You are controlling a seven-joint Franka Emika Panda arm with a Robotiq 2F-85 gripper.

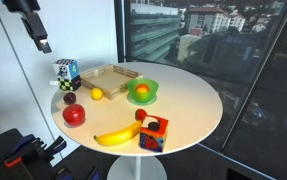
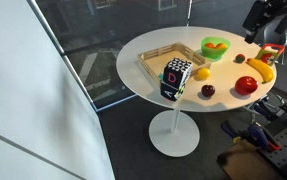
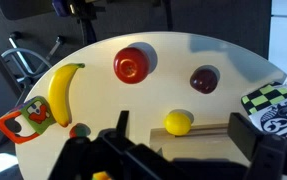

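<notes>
My gripper [image 1: 42, 45] hangs high above the left side of the round white table, well clear of everything on it. In the wrist view its two dark fingers stand wide apart at the bottom, and the gripper is open with nothing held. A yellow lemon [image 3: 178, 123] shows between them, far below on the table. Farther up lie a red apple [image 3: 131, 65] and a dark plum [image 3: 204, 80]. A banana [image 3: 63, 92] curves on the left beside a colourful box [image 3: 24, 120]. The green bowl [image 1: 149, 97] holds orange fruit [image 1: 142, 90].
A shallow wooden tray [image 1: 104, 80] lies at the back of the table, empty as far as shows. A patterned box [image 1: 66, 75] stands at the table's left edge. Near the banana sits a small red fruit [image 1: 140, 115]. The table's right side [image 1: 193, 100] is bare.
</notes>
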